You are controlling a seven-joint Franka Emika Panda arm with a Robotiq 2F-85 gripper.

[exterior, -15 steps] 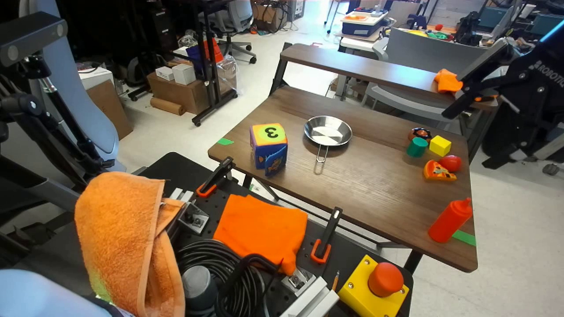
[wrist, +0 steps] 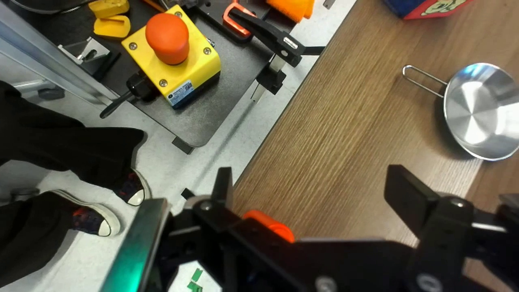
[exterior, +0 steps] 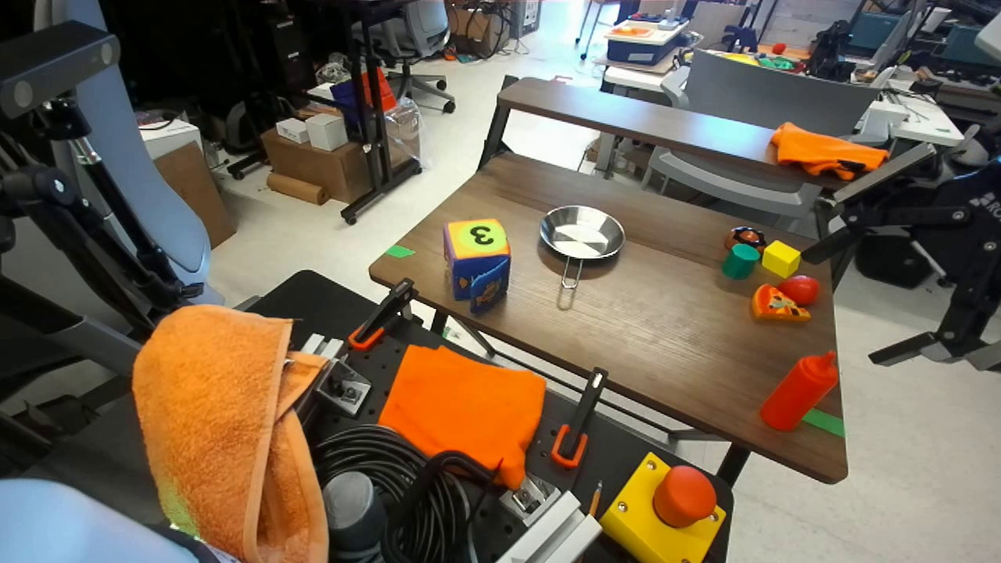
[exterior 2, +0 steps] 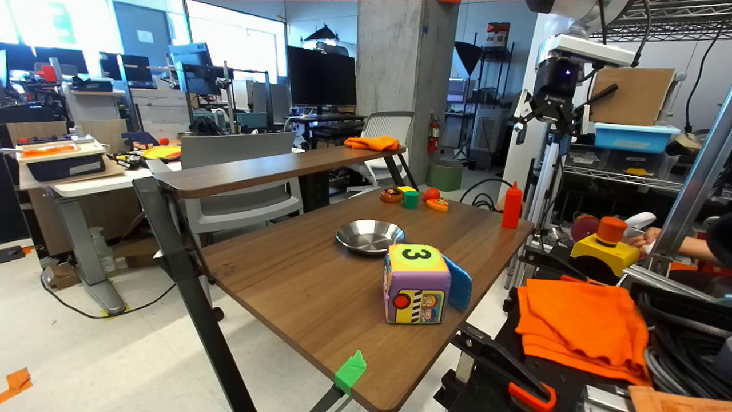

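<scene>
My gripper is open and empty, its two dark fingers far apart above the table's right end. In exterior view 1 it hangs in the air at the right side, clear of every object. The red squeeze bottle (exterior: 799, 392) stands upright near the table's front right corner; in the wrist view only part of the bottle (wrist: 270, 224) shows, behind the gripper body. A steel pan (exterior: 582, 233) with a wire handle sits mid-table. To its left is a soft number cube (exterior: 478, 264). Toy pizza (exterior: 780, 304), a red tomato (exterior: 799, 290), a yellow block (exterior: 780, 258) and a green cylinder (exterior: 740, 262) cluster at the right.
A raised shelf (exterior: 638, 127) runs along the table's back, with an orange cloth (exterior: 826, 150) on its right end. In front is a black cart carrying clamps, cables and a yellow emergency-stop box (wrist: 187, 73). The table's middle right is bare.
In exterior view 1 my gripper has come lower and a little to the right, uncovering more of the orange cloth on the shelf. The tabletop objects stay where they were.
</scene>
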